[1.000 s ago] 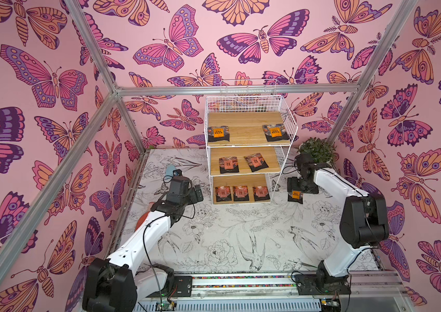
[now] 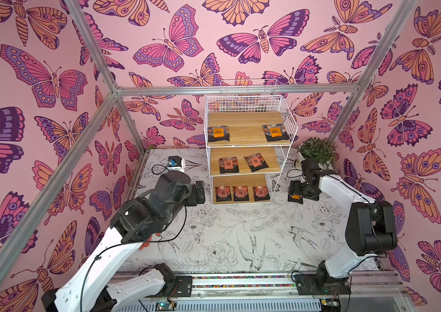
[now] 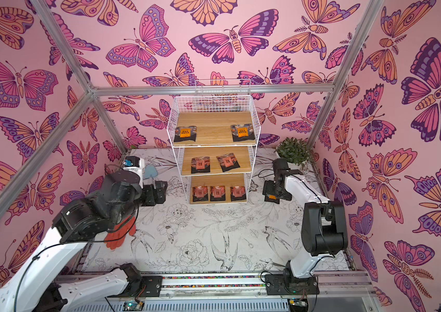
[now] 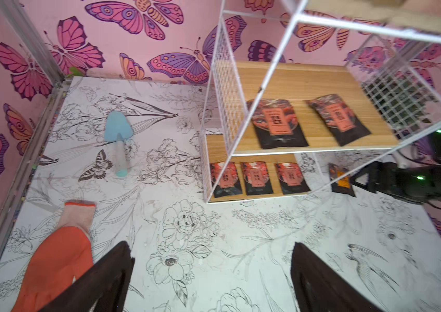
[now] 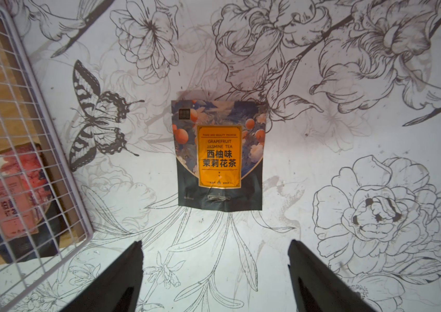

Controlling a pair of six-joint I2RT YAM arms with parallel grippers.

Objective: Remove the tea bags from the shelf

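A white wire shelf (image 2: 246,146) with three wooden tiers stands at the back middle. Two orange-label tea bags lie on its top tier, the left one (image 2: 218,133) and the right one (image 2: 275,132). Red-label bags (image 4: 277,124) lie on the middle tier, and several more (image 4: 256,177) on the bottom. One grapefruit jasmine tea bag (image 5: 219,156) lies flat on the table right of the shelf. My right gripper is open above it, holding nothing. Left of the shelf, my left gripper is raised and open, empty between its fingers.
An orange mitt (image 4: 61,260) and a blue spatula (image 4: 118,135) lie on the table's left side. A potted plant (image 2: 317,150) stands behind my right arm. The table in front of the shelf is clear.
My left arm has risen toward the camera, its gripper staying left of the shelf. The right gripper has moved slightly toward the front, over the loose tea bag.
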